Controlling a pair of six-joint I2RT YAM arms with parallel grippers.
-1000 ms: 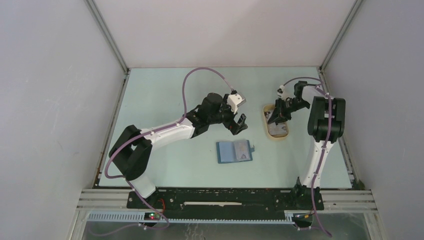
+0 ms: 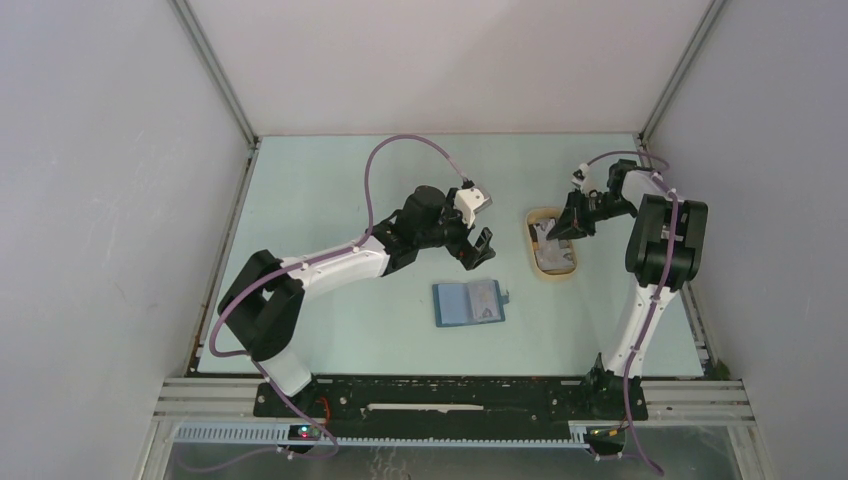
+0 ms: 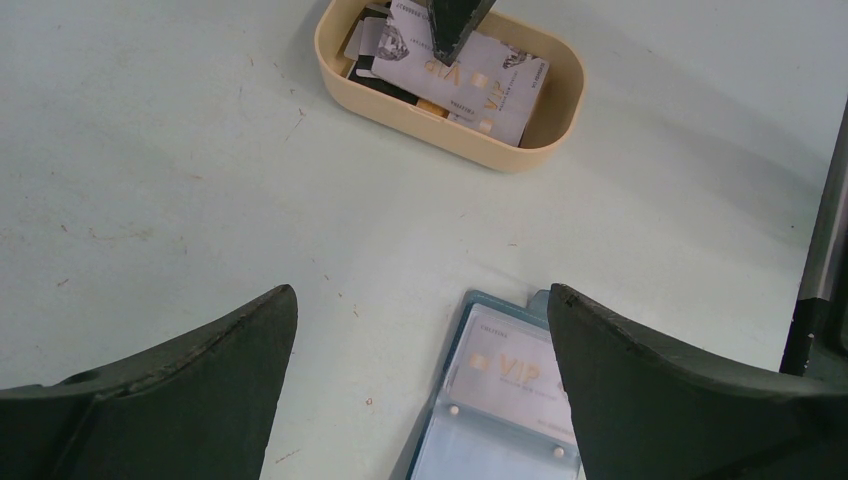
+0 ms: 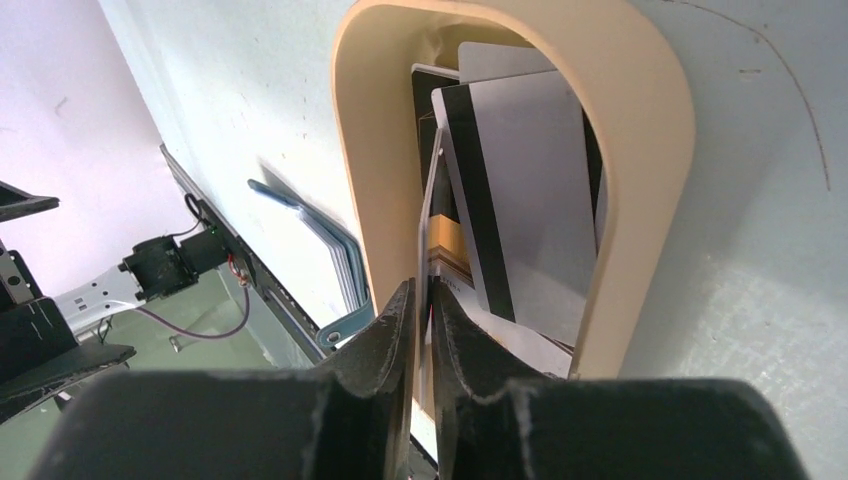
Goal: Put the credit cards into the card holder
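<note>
A tan oval tray [image 2: 532,262] at the right holds a pile of silver and black cards [image 4: 530,210], some printed VIP. My right gripper reaches into the tray with its fingers close together around a thin card [image 4: 428,190] standing on edge; whether it grips it firmly is unclear. The blue card holder [image 2: 450,302] lies open on the front middle of the table, a VIP card in one sleeve. My left gripper hovers open above the holder's far side, with nothing between its fingers.
The pale table [image 2: 310,180] is clear at the back and left. The right arm stands along the table's right edge, close to the wall.
The left arm and holder have not moved.
</note>
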